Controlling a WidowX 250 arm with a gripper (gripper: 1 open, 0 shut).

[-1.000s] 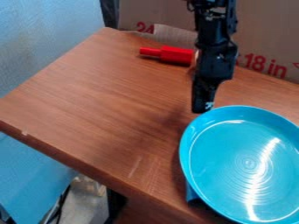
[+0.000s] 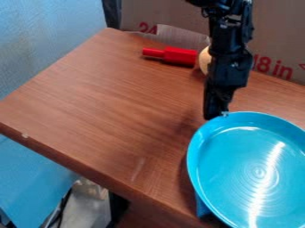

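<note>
A black robot arm reaches down from the top of the camera view, its gripper [image 2: 216,110] hanging just at the far rim of a large light-blue plate [image 2: 244,169] at the front right of the wooden table. Whether the fingers are open or shut is too small and dark to tell. Behind the arm a red cylindrical object [image 2: 169,55] lies on its side, and a pale round object [image 2: 205,59] is partly hidden by the arm.
A cardboard box [image 2: 273,36] stands along the back. The left and middle of the table are clear. The table's near-left edge drops away to a blue surface [image 2: 30,178] and some clutter below.
The arm and gripper have shifted slightly to the right, with more of the pale round object showing. The plate has shifted slightly to the right and toward the front.
</note>
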